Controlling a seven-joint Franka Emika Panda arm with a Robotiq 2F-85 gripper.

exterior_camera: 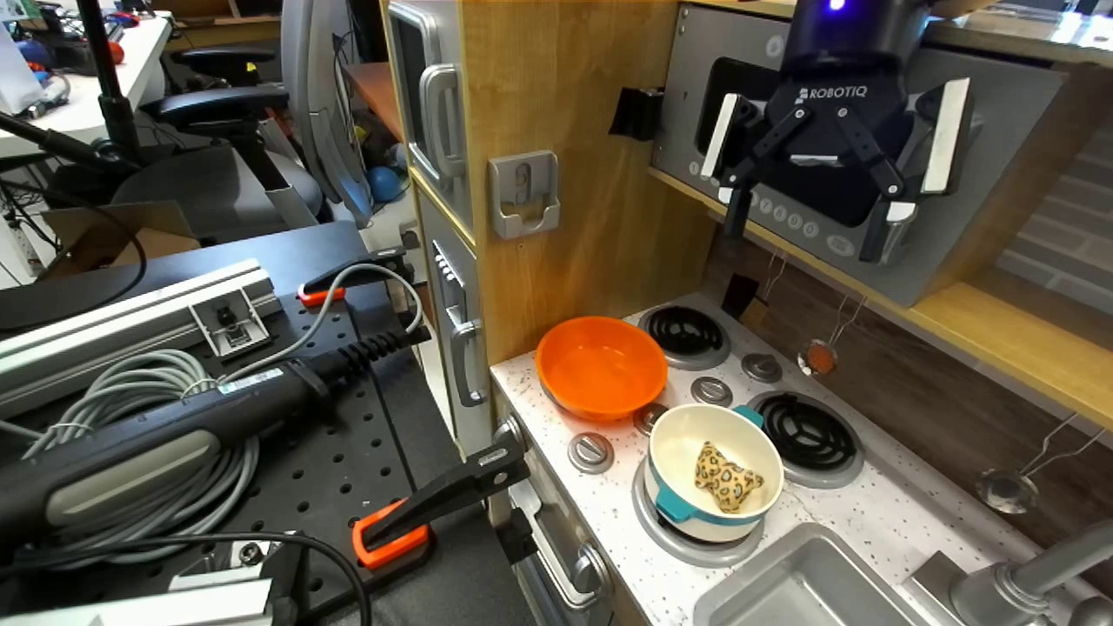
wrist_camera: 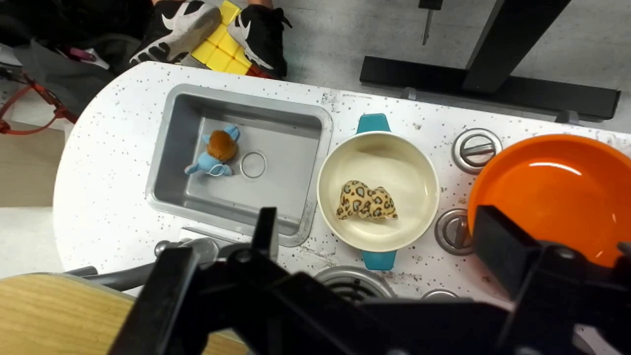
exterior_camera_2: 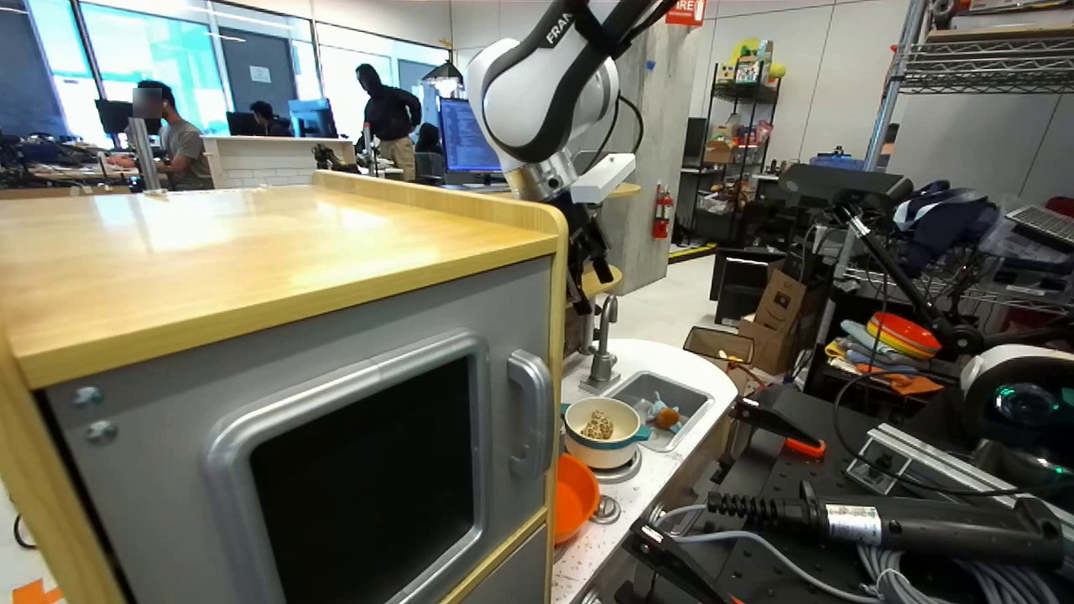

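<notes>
My gripper (exterior_camera: 804, 229) is open high in front of the microwave in exterior view 1, its fingers spread with nothing between them. Well below it, a cream pot (exterior_camera: 669, 443) with teal handles stands on a front burner. A leopard-print plush (exterior_camera: 726, 476) lies inside that pot, touching its floor. To the pot's left sits an empty orange bowl (exterior_camera: 602, 367). From the wrist view, a blue plush with a brown head (wrist_camera: 217, 152) rests in the grey sink (wrist_camera: 278, 171). Parts of the orange bowl (wrist_camera: 550, 189) are hidden there by a finger.
The shelf's wooden edge (exterior_camera: 1017, 339) and the microwave (exterior_camera: 689, 104) are close around the gripper. A faucet (exterior_camera: 991, 595) rises behind the sink. The tall wooden side panel (exterior_camera: 595, 250) borders the stove on the left. White counter (wrist_camera: 106, 159) is bare beside the sink.
</notes>
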